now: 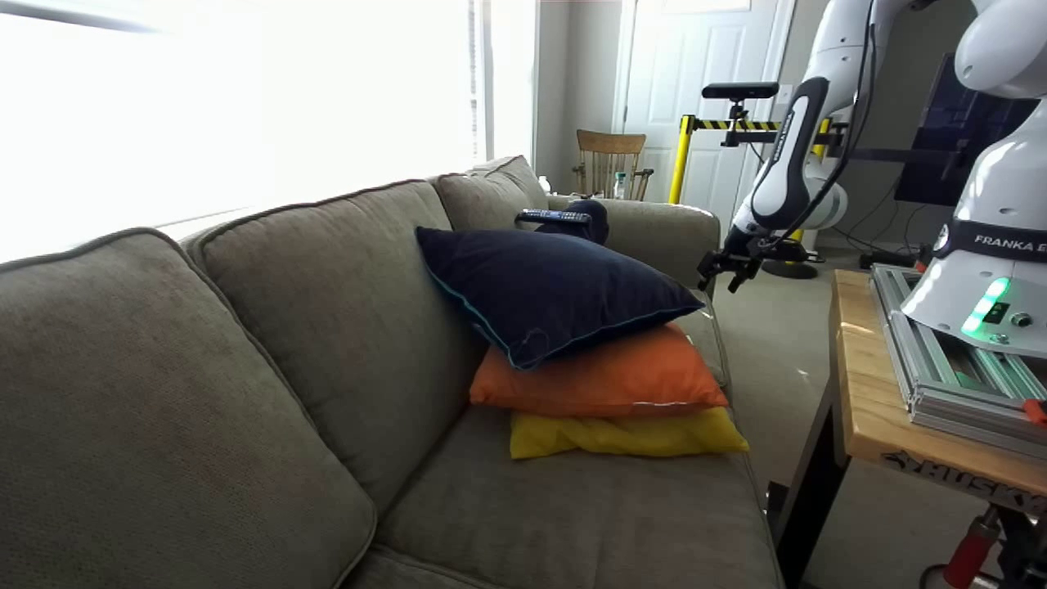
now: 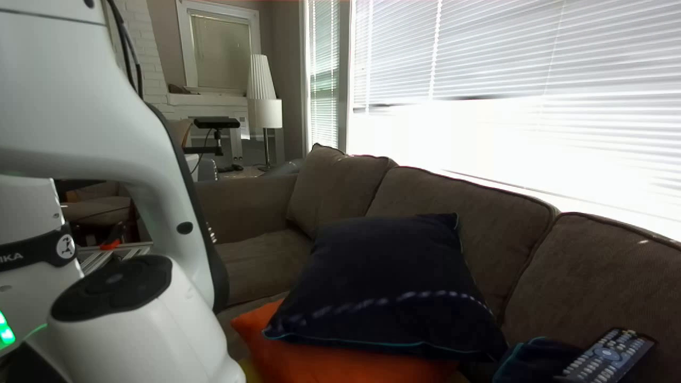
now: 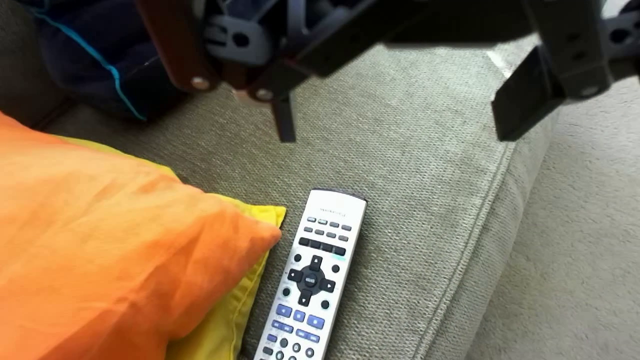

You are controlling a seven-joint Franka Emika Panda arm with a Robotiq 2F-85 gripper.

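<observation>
Wide open, my gripper hangs over the sofa seat in the wrist view, with nothing between its fingers. A silver remote [image 3: 315,270] with dark and blue buttons lies face up on the seat, apart from the fingertips and close beside the corner of the orange pillow [image 3: 150,258]. Below that pillow the edge of a yellow pillow [image 3: 240,306] shows. In the first exterior view, the gripper [image 1: 719,281] is at the far right of the pillow stack, and a navy pillow [image 1: 559,285] lies on top. The silver remote is hidden there.
A second, dark remote [image 2: 609,357] rests on a dark blue cushion [image 2: 533,357] against the sofa back. The robot's wooden table [image 1: 864,393] stands to the right of the sofa. Seat room in front of the pillows [image 1: 550,520] is clear.
</observation>
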